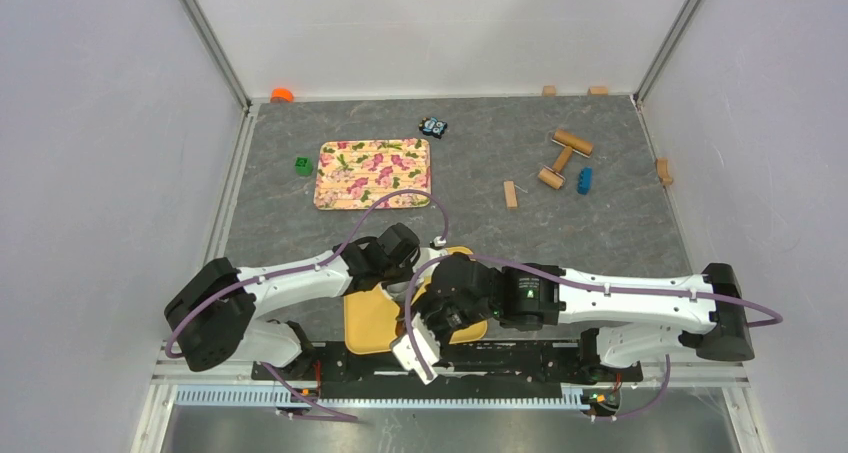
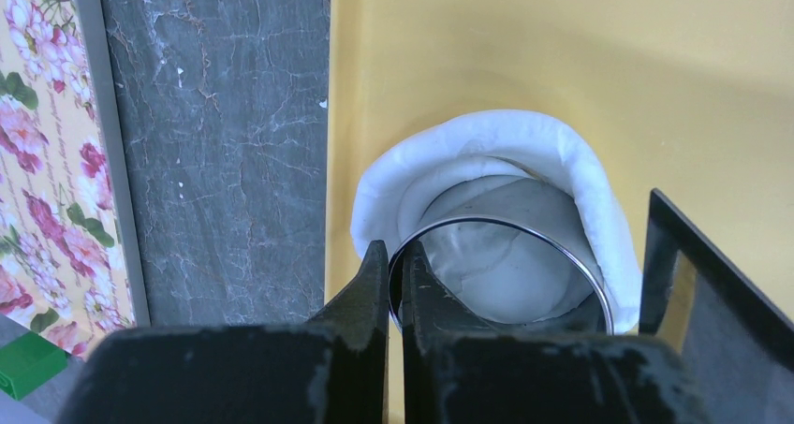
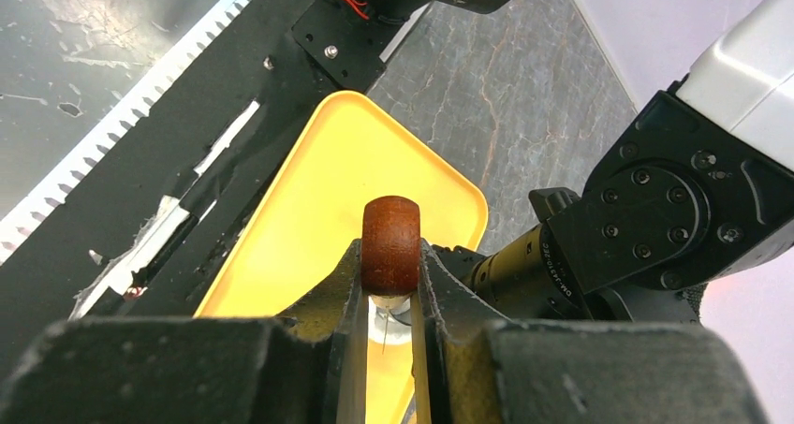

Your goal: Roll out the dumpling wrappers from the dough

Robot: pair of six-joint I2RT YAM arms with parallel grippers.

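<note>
My left gripper is shut on the rim of a metal ring cutter point(image 2: 580, 265), which sits inside white dough point(image 2: 609, 218) on the yellow tray point(image 2: 524, 40). My right gripper holds a reddish-brown wooden piece point(image 3: 390, 237) between its fingertips, above the yellow tray point(image 3: 309, 209). A small patch of white dough point(image 3: 393, 330) shows below it. In the top view both arms meet over the tray point(image 1: 365, 323), hiding the dough and most of both grippers.
The floral board point(image 1: 372, 173) lies behind. A wooden roller point(image 1: 565, 158), blue block point(image 1: 585, 180), wooden block point(image 1: 510, 195) and green block point(image 1: 303, 166) rest on the table, with free space at right.
</note>
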